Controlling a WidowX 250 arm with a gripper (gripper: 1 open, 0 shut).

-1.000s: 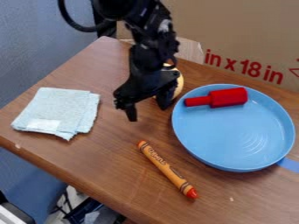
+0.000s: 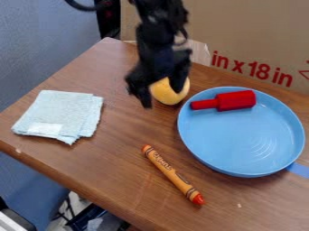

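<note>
My black gripper point(image 2: 157, 90) hangs in the upper middle, its fingers down around the left side of a round yellow object point(image 2: 173, 87), partly hidden by the arm; whether they grip it is unclear. To the right, a red cylindrical piece with a handle point(image 2: 236, 100) lies on a blue plate point(image 2: 241, 140). A folded pale blue cloth point(image 2: 60, 115) lies at left. An orange crayon point(image 2: 173, 173) lies in the front middle.
The wooden table point(image 2: 108, 171) has free room around the crayon and at front left. A cardboard box point(image 2: 259, 27) stands behind. The table's left edge drops to the floor.
The gripper has moved slightly back and up, and more of the yellow object now shows.
</note>
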